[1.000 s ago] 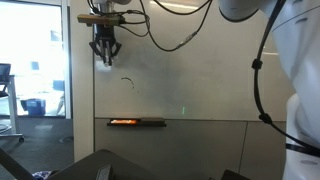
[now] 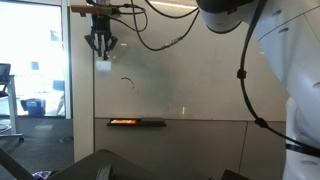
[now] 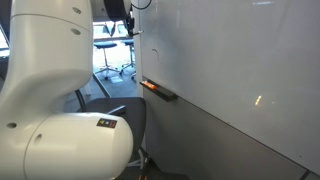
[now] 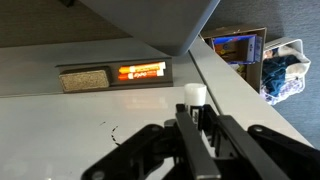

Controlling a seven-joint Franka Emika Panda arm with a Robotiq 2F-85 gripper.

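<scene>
In the wrist view my gripper is shut on a white, rod-like object (image 4: 195, 95), possibly a marker; only its pale end shows past the fingers. Exterior view 1 has the gripper (image 2: 101, 46) high at the left edge of the whiteboard (image 2: 200, 75), pointing down. A short dark curved stroke (image 2: 128, 80) is on the board, right of and below the gripper. Whether the held object touches the board cannot be told.
Below the board, a ledge (image 4: 115, 99) carries a brown-grey eraser (image 4: 86, 80) and orange-red markers (image 4: 142, 72). Boxes with assorted items (image 4: 284, 72) lie past the board's edge. A dark chair (image 2: 6, 95) stands in the bright room at left.
The gripper has shifted slightly up and to the left in exterior view 1, and the arm and its cables have moved a little with it. The dark stroke looks the same.
</scene>
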